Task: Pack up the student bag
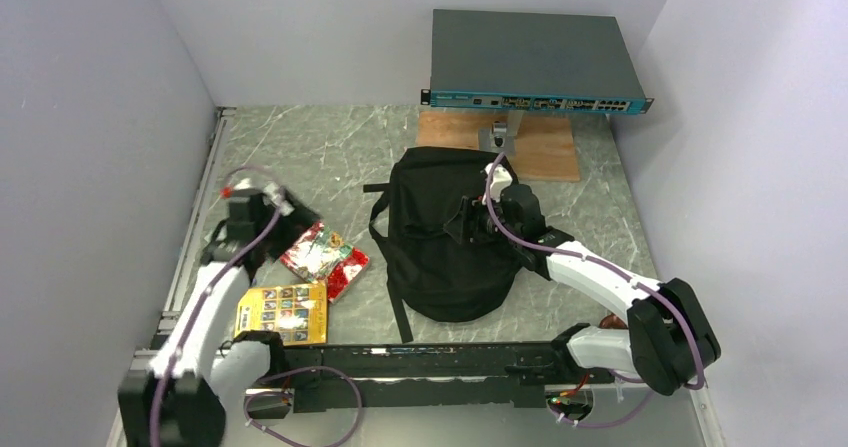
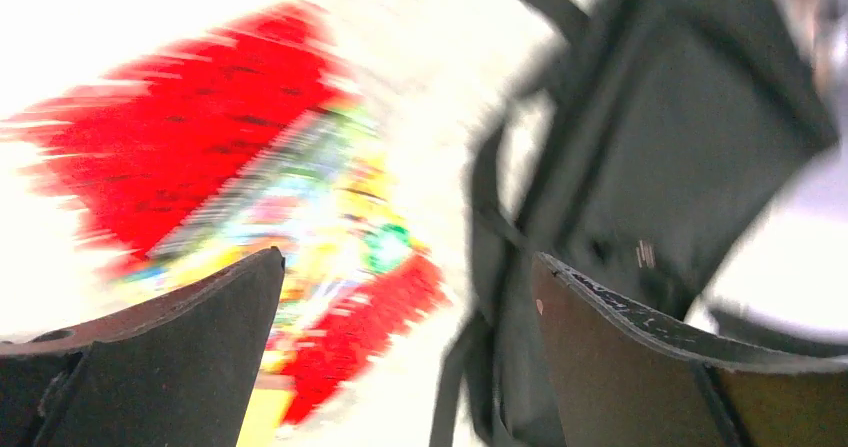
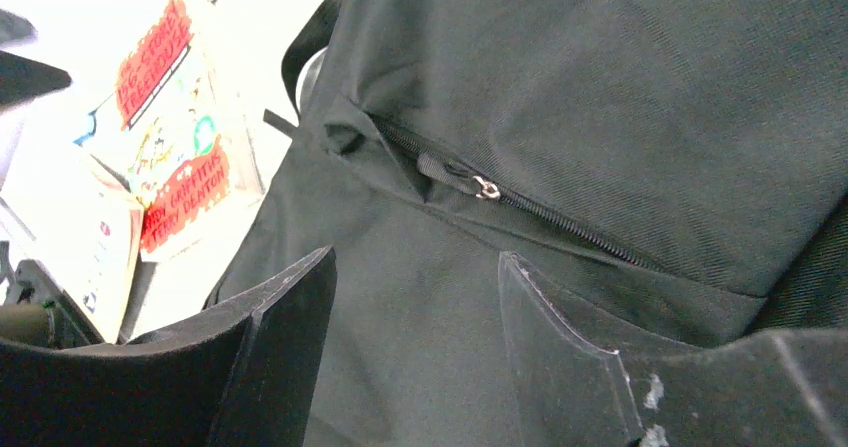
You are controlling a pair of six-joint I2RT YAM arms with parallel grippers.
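A black bag [image 1: 445,277] lies flat in the middle of the table. In the right wrist view its zipper [image 3: 488,189] runs across the cloth, and how far it is unzipped I cannot tell. Above the bag's right part, my right gripper stands open, empty between the fingers. My left gripper is open too, blurred by motion, over the books on the left. Under it lies a red-and-white book [image 1: 330,257] with colourful pictures. A yellow book [image 1: 300,312] lies in front of that, partly covered by the left arm in the top view.
A grey network device [image 1: 530,62] stands raised at the back, over a wooden board [image 1: 555,147]. A bag strap [image 1: 398,312] trails on the table at the bag's left side. Bare table [image 1: 320,157] shows at the back left.
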